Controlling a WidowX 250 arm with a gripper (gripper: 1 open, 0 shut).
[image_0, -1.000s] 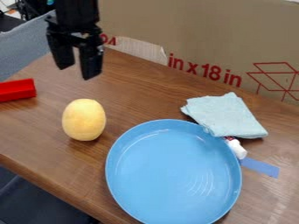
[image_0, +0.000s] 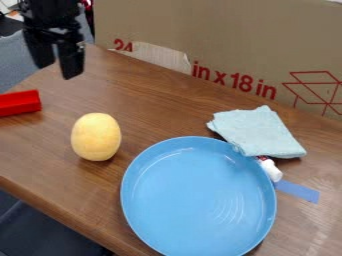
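My dark gripper (image_0: 54, 60) hangs open at the top left, above the wooden table and higher up in view than the other things, with nothing seen between its fingers. Below it at the left edge lies a red block (image_0: 16, 103). A yellow oval object (image_0: 95, 136) stands on the table at centre left. A large blue plate (image_0: 198, 200) fills the lower right.
A folded light-blue cloth (image_0: 254, 131) lies right of centre, with a small white item (image_0: 271, 169) partly under it and blue tape (image_0: 298, 191) beside that. A cardboard box (image_0: 227, 40) forms the back. The middle of the table is clear.
My gripper has moved left from the upper middle-left toward the top left corner. The objects on the table have not moved.
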